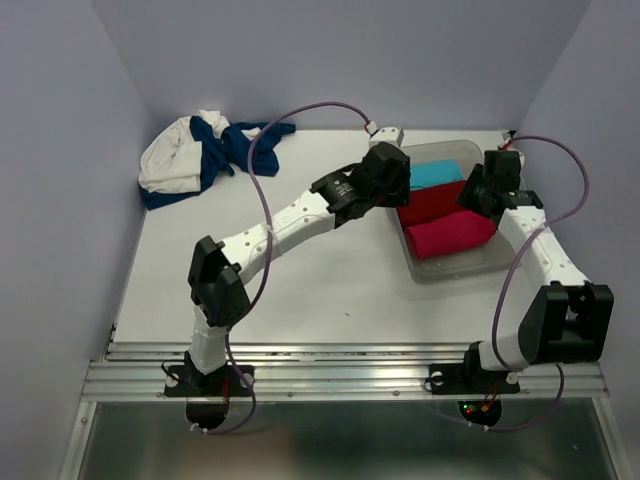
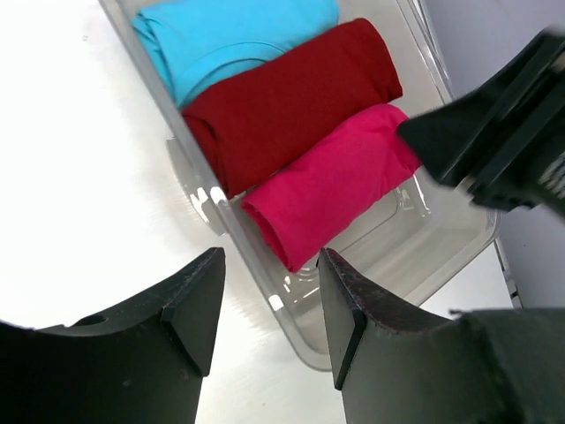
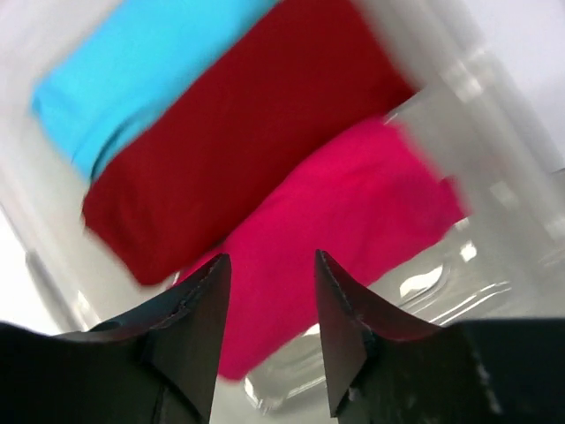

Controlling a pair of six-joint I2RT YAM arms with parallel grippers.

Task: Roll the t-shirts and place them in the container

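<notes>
In the clear bin [image 1: 440, 268] lie three rolled shirts: cyan [image 2: 234, 35], dark red [image 2: 291, 97] and pink [image 2: 327, 185]. My left gripper is open above the bin's near-left wall, nothing between its fingers. My right gripper hangs over the pink roll, fingers apart; the roll shows below them, and none of it appears gripped. Loose white and navy shirts [image 1: 205, 160] lie at the back left of the table.
The middle and left of the white table [image 1: 200, 280] are otherwise clear. Grey walls bound the table at the back and both sides.
</notes>
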